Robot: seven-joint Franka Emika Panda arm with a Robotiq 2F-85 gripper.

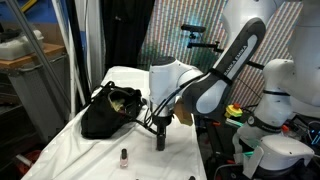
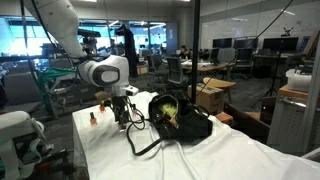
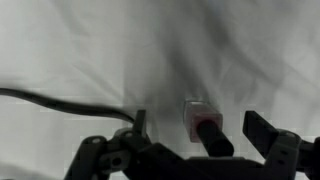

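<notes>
My gripper is open and points down at the white cloth. Between its spread fingers in the wrist view stands a small bottle [image 3: 196, 112] with a pinkish body and a black cap, nearer the right finger than the left; neither finger visibly touches it. From exterior view 1 the gripper [image 1: 160, 139] looks dark and low over the cloth, and it hides that bottle. A similar small bottle [image 1: 124, 158] with a dark cap stands apart, to the left and nearer that camera.
A black bag [image 1: 108, 112] lies open behind the gripper, and its strap or cable runs close to it. In the wrist view a black cable [image 3: 65, 106] lies left of the fingers. Much of the white cloth [image 2: 215, 155] is clear.
</notes>
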